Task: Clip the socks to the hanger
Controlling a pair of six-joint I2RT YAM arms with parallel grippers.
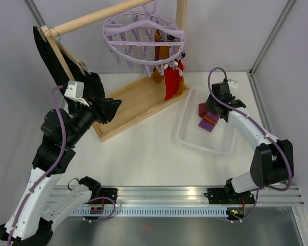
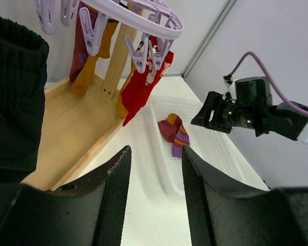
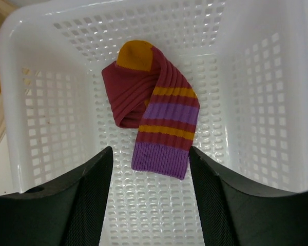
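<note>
A striped maroon, purple and orange sock (image 3: 164, 128) lies folded in the white basket (image 1: 205, 143). My right gripper (image 1: 215, 102) hangs over that basket, fingertips apart, the sock between them and below in the right wrist view. My left gripper (image 1: 109, 109) stands open and empty at the left, left of and below the round lilac clip hanger (image 1: 143, 32). Red and orange socks (image 1: 172, 81) hang at the hanger's right side; whether each is clipped is partly hidden.
A wooden frame (image 1: 92, 16) carries the hanger over a wooden tray (image 1: 118, 134). A black cloth (image 2: 13, 97) hangs at the left. The white table between tray and basket is clear.
</note>
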